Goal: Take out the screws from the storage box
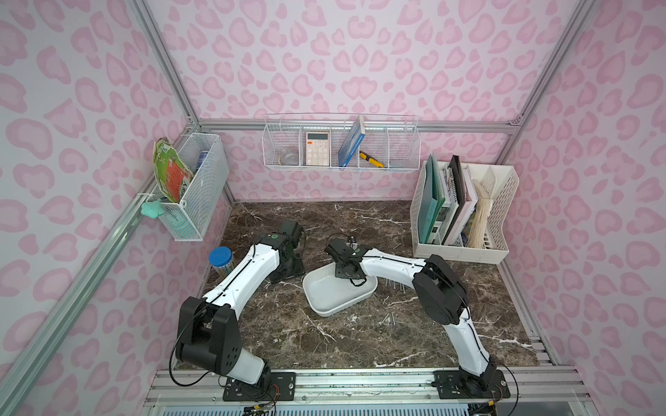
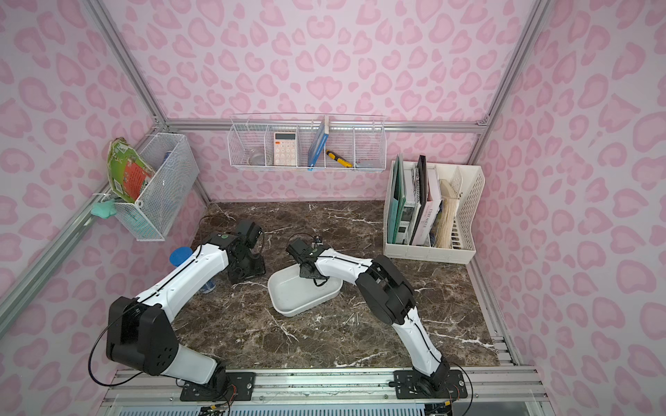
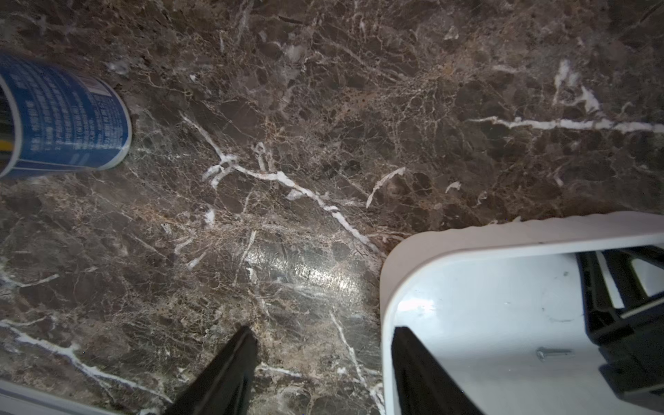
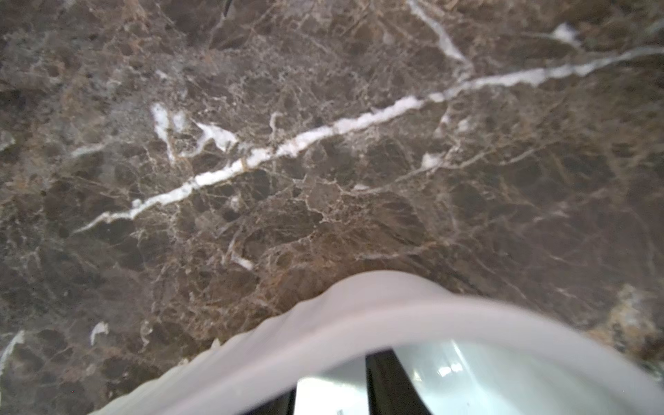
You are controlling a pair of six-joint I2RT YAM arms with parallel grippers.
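The white storage box (image 1: pixel 320 306) stands on the dark marble table. A single screw (image 3: pixel 554 353) lies on its floor in the left wrist view, just beside the black right gripper. My right gripper reaches down inside the box behind the rim. Its fingers are part open, with a gap and nothing seen between them. Over the table at the box's left side, my left gripper is open and empty, one finger (image 3: pixel 422 373) overlapping the box's left wall in view. Loose screws (image 2: pixel 352 319) lie on the table right of the box, partly behind the right arm.
A blue-labelled jar (image 3: pixel 65 114) with a blue lid stands left, near the left arm. At the back right is a white file holder (image 1: pixel 461 253) with folders. Wire baskets (image 1: pixel 340 166) hang on the back and left walls. The table's front is mostly clear.
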